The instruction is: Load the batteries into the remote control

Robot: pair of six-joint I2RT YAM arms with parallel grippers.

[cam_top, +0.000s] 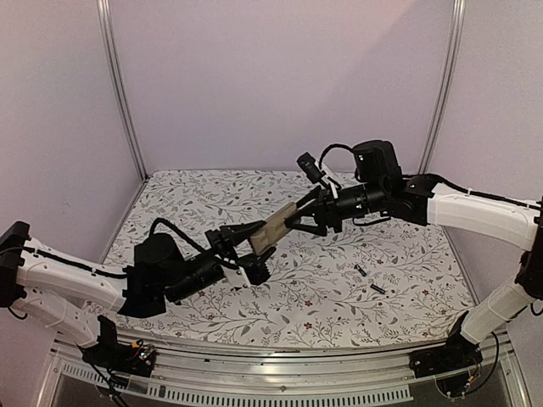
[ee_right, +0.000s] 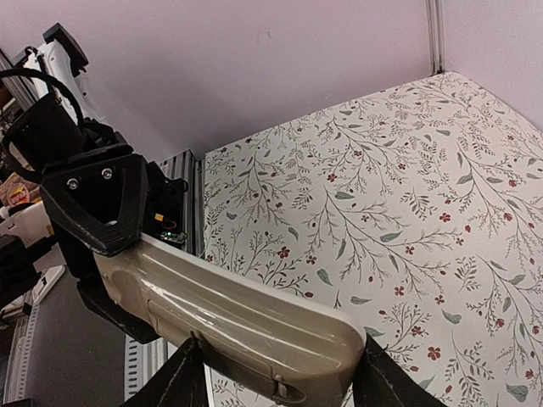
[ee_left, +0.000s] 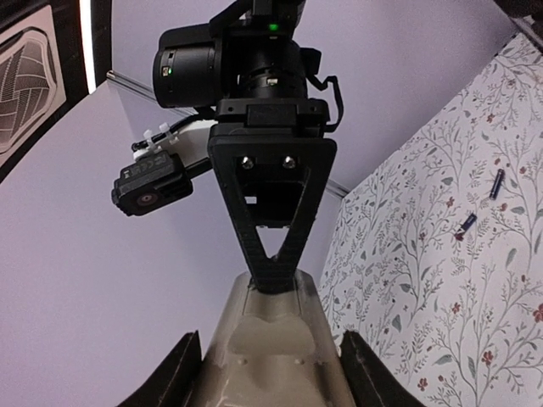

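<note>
The grey-beige remote control (cam_top: pixel 273 227) is held in the air, tilted, between the two arms. Around its lower left end, my left gripper (cam_top: pixel 259 242) is shut on it. At the upper right end is my right gripper (cam_top: pixel 304 212), its fingers spread on either side of that end. In the right wrist view the remote (ee_right: pixel 237 314) runs from the left gripper's fingers (ee_right: pixel 102 203) to between the right fingers. Two dark batteries (cam_top: pixel 361 270) (cam_top: pixel 377 289) lie apart on the floral mat; the left wrist view shows a battery (ee_left: pixel 466 224) too.
The patterned mat (cam_top: pixel 204 314) is otherwise bare, with free room around the batteries. Plain walls (cam_top: pixel 280 85) enclose the back and sides. A metal rail (cam_top: pixel 280 381) runs along the front edge.
</note>
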